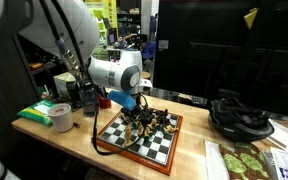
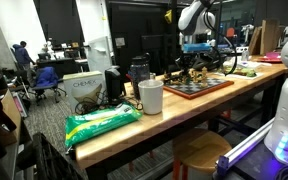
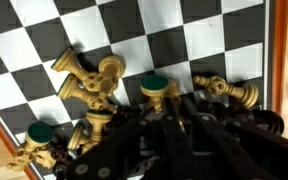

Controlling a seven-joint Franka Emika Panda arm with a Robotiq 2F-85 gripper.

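Note:
A black-and-white chessboard (image 1: pixel 159 153) with a brown border lies on the wooden table, many tan and dark pieces crowded on it. Over the pieces, low down, is my gripper (image 1: pixel 141 104); its dark fingers are hard to separate from the dark pieces. In the wrist view the gripper reaches in from the bottom edge, right by a tan piece with a green base (image 3: pixel 155 85). Whether the fingers touch this piece is unclear. Several tan pieces (image 3: pixel 84 85) lie tipped over to the left, and another tan piece (image 3: pixel 224 90) lies on its side to the right.
Dark pieces (image 3: pixel 269 122) lie along the lower edge of the wrist view. A white cup (image 1: pixel 61 117) and a green packet (image 1: pixel 34 112) stand left of the board. To its right are a black bag (image 1: pixel 241 118) and a green-patterned sheet (image 1: pixel 246 163). Bare table lies between.

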